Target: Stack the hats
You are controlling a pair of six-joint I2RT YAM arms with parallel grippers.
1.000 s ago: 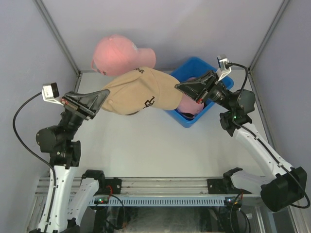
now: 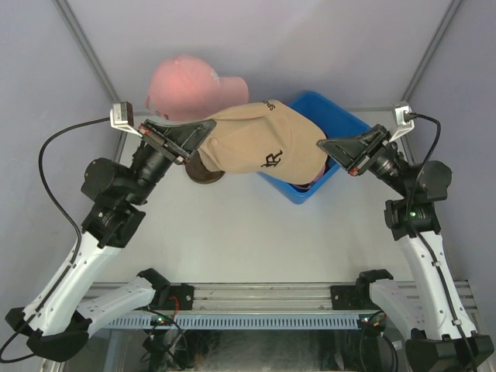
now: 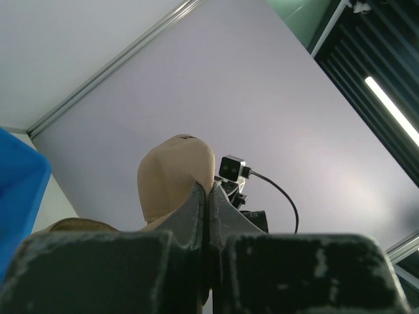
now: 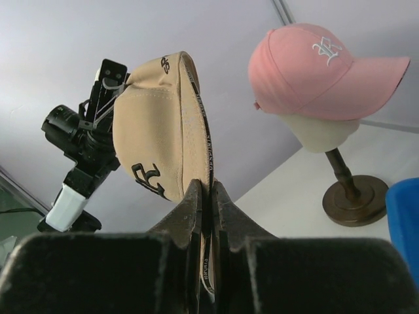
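A tan cap (image 2: 267,139) with black lettering hangs in the air between my two arms. My left gripper (image 2: 208,128) is shut on its left end, and in the left wrist view the cap's cloth (image 3: 175,173) rises from the closed fingertips. At the opposite end my right gripper (image 2: 325,147) is shut on the cap's edge, with the inner band (image 4: 206,157) running down between the fingers. To the back left, a pink cap (image 4: 311,72) sits on a head-shaped stand (image 4: 353,196) with a round brown base.
Under the tan cap's right part stands a blue bin (image 2: 341,122); something pink inside it is mostly covered in the top view. The white table (image 2: 256,240) in front is clear. Grey walls close in both sides.
Both grippers have moved right with the tan cap stretched between them. It now covers more of the blue bin and the pink cap inside. The pink cap on the stand has not moved.
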